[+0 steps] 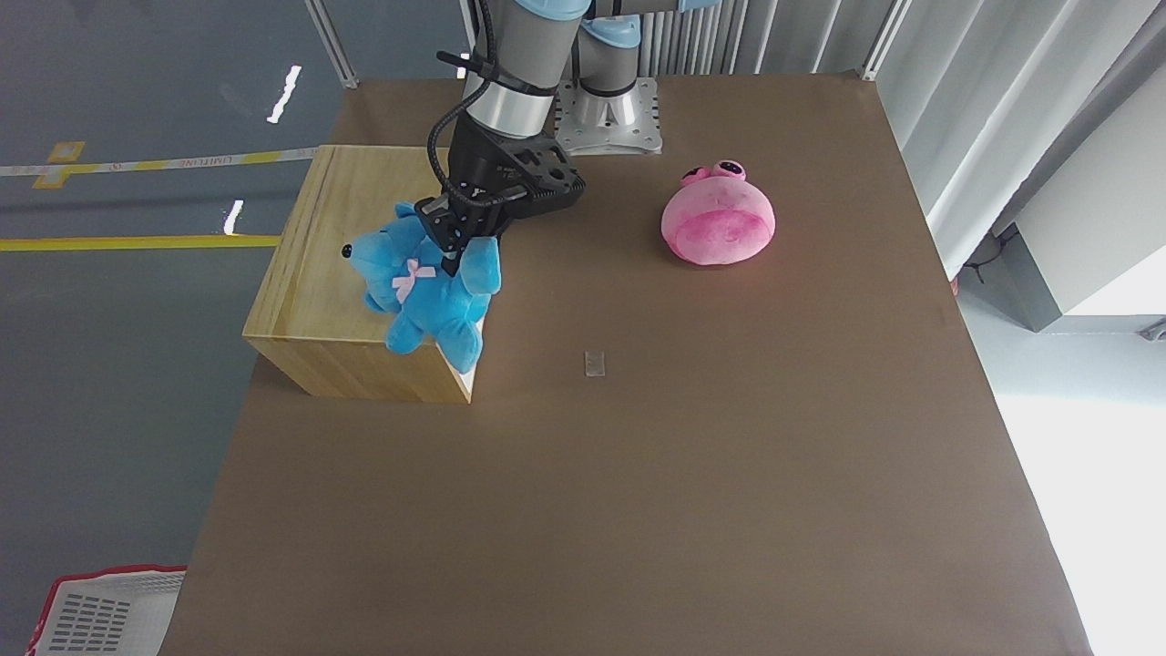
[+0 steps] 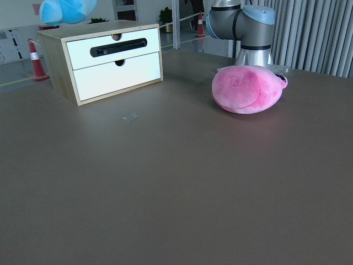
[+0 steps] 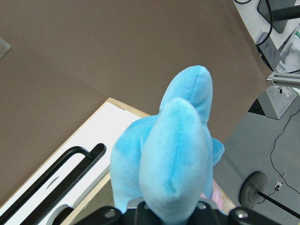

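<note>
My gripper [image 1: 465, 246] is shut on a blue plush bear [image 1: 437, 312] with a pink bow, held above the wooden drawer cabinet [image 1: 322, 224]. In the left view the bear [image 2: 63, 10] hangs over the cabinet's top, mostly out of frame; in the wrist view it [image 3: 173, 154] fills the centre between the black gripper parts, whose fingertips are hidden. The cabinet's two white drawers [image 2: 116, 74] face the open tabletop, with a black handle [image 2: 118, 47] on the upper one.
A pink plush toy [image 1: 718, 219] sits on the brown table [image 1: 765, 459] right of the cabinet. The front and middle of the table are clear. A white basket [image 1: 104, 618] with a red rim stands beyond the table at lower left.
</note>
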